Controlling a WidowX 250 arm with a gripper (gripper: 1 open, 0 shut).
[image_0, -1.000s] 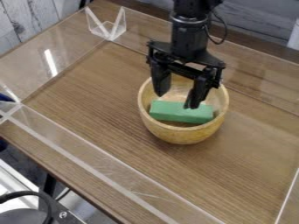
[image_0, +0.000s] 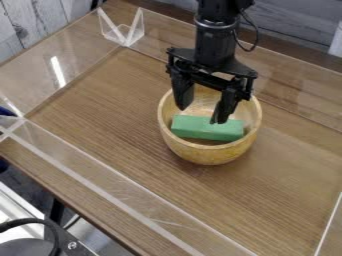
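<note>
My black gripper (image_0: 206, 93) hangs open over a tan bowl (image_0: 207, 152) in the middle of the camera view, its two dark fingers spread at either side of the bowl's upper part. Inside the bowl, below the fingers, lies a green block (image_0: 205, 128), tilted slightly and clear to see between them. Nothing shows held between the fingers. The back of the bowl is partly hidden by the gripper.
The wooden table (image_0: 94, 120) is mostly clear around the bowl. A clear plastic piece (image_0: 122, 28) stands at the back left. A black round object (image_0: 27, 240) with a cable is at the bottom left corner.
</note>
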